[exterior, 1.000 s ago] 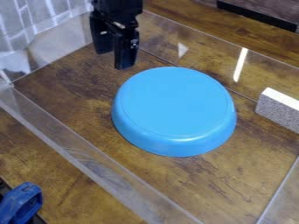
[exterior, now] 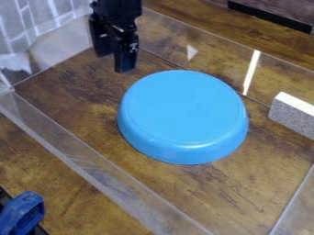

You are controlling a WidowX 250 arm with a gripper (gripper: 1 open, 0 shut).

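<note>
My black gripper (exterior: 114, 57) hangs over the back left of the clear-walled bin, its fingers pointing down and apart, with nothing visible between them. A large blue overturned bowl or lid (exterior: 183, 110) rests on the wooden floor of the bin, to the right of and in front of the gripper, apart from it.
A speckled grey block (exterior: 292, 115) sits at the right. Clear walls edge the bin, with white tile-like surface (exterior: 25, 32) behind at the left. A blue object (exterior: 17, 217) lies outside at the bottom left. The wooden floor at the front left is bare.
The gripper has shifted slightly left and a little down over the last second. The blue bowl and the grey block have stayed in place.
</note>
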